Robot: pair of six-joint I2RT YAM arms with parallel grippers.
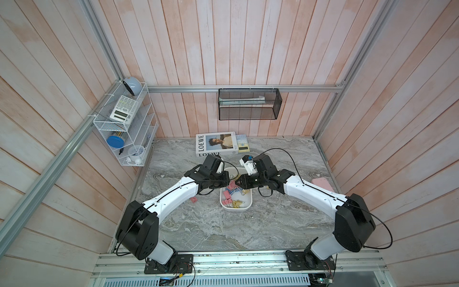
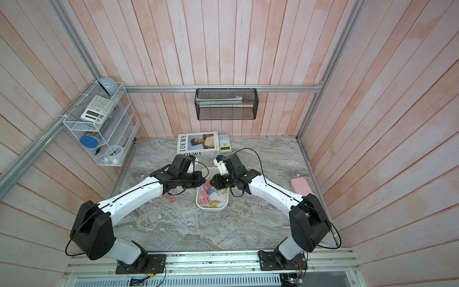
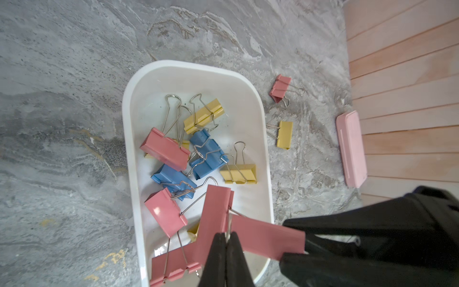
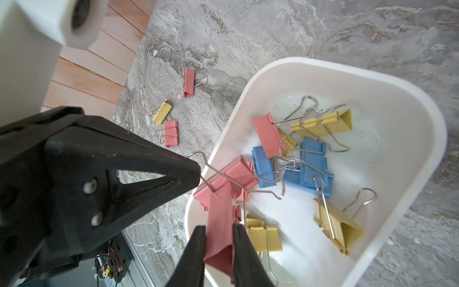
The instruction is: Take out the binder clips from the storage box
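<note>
The white storage box (image 1: pixel 248 201) sits mid-table with pink, blue and yellow binder clips in it, such as a blue clip (image 3: pixel 207 160) and a yellow clip (image 4: pixel 337 224). Both grippers are over it. My right gripper (image 2: pixel 216 181) is shut on a pink clip (image 4: pixel 220 215). My left gripper is shut, its tips at the pink clips; whether anything thin sits between them is unclear.
Loose clips lie beside the box, including a yellow one (image 3: pixel 285 135). A LOEWE book (image 1: pixel 215 142) and a small box (image 1: pixel 243 146) stand behind; a pink case (image 1: pixel 321 183) lies at the right. A wire shelf hangs left.
</note>
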